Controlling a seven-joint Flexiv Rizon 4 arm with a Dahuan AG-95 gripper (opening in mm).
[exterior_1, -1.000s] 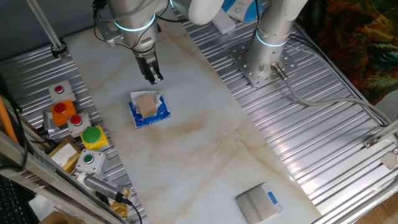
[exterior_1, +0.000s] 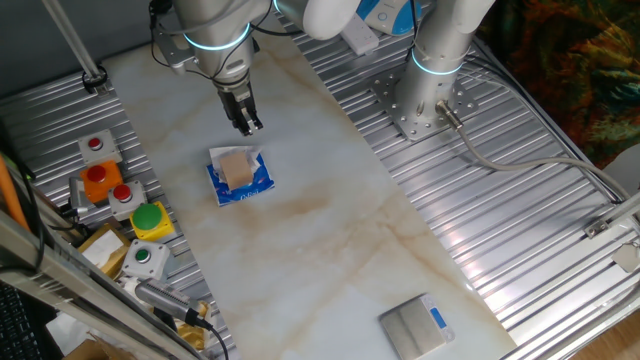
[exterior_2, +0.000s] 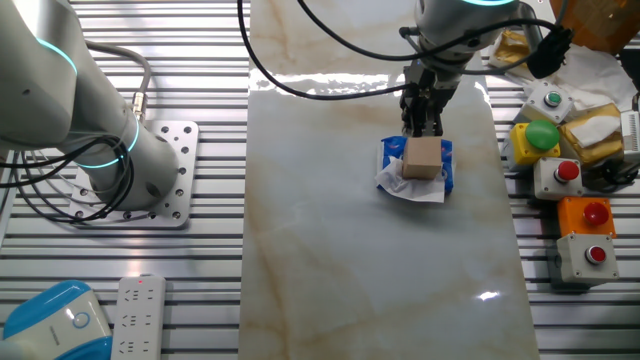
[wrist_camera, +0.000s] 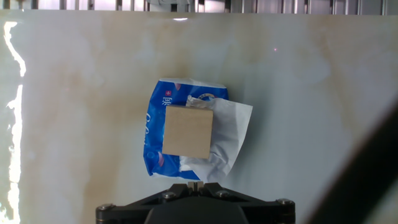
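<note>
A tan wooden block (wrist_camera: 188, 132) rests on a blue tissue packet (wrist_camera: 154, 140), whose white tissue (wrist_camera: 233, 127) sticks out on one side. In exterior view 1 the block (exterior_1: 237, 169) and packet (exterior_1: 245, 192) lie on the marble-patterned board. My gripper (exterior_1: 250, 128) hangs above the board, just beyond the packet and apart from it. At the bottom of the wrist view the gripper has its fingertips together, with nothing visible between them. From exterior view 2, the block (exterior_2: 422, 158) appears just in front of the gripper (exterior_2: 422, 130).
A flat silver scale (exterior_1: 415, 328) sits at the board's near end. Several button boxes, including a green button (exterior_1: 147, 217), line the left side. A power strip (exterior_2: 138, 318) and a blue-white case (exterior_2: 60, 322) lie off the board. Most of the board (exterior_1: 300, 250) is bare.
</note>
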